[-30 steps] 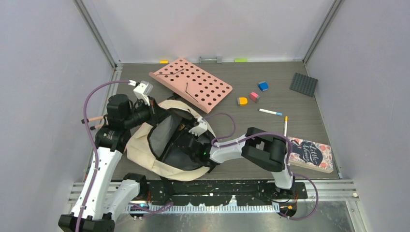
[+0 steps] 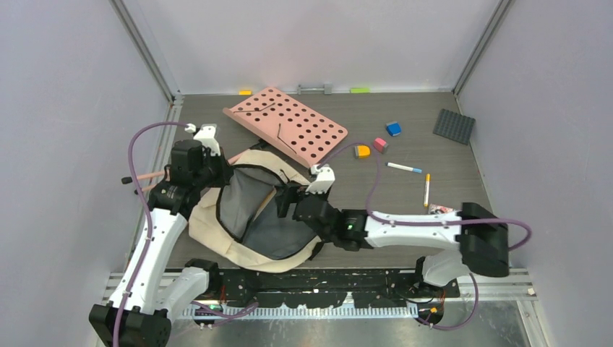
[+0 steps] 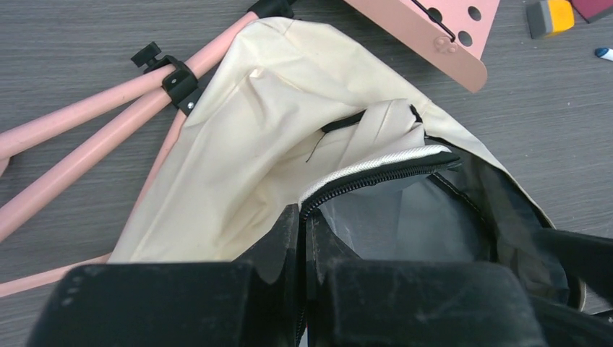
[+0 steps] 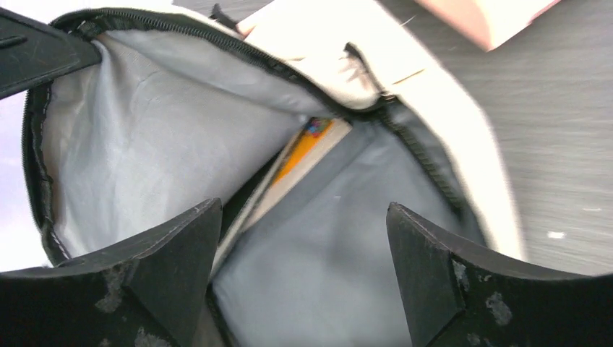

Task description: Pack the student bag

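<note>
The beige bag (image 2: 209, 229) lies on its back with its grey-lined mouth gaping. My left gripper is shut on the bag's zippered edge (image 3: 376, 173), which runs between its fingers. Above the bag's opening, my right gripper has its fingers well apart and empty. Deep inside the bag, a flat thing with an orange face (image 4: 293, 168) leans against the lining. To the right lie a blue block (image 2: 393, 129), a pink block (image 2: 381, 145), a yellow block (image 2: 363, 152), a blue-capped marker (image 2: 403, 168) and a yellow-capped marker (image 2: 427, 189).
A pink perforated stand (image 2: 289, 126) reaches close behind the bag. The floral box (image 2: 439, 209) at right is mostly hidden under my right arm. A dark ridged pad (image 2: 455, 126) lies far right. Grey table between blocks and bag is bare.
My right gripper has risen out of the bag and shifted right, its arm now stretching over the floral box. The left gripper has eased slightly left with the bag's edge.
</note>
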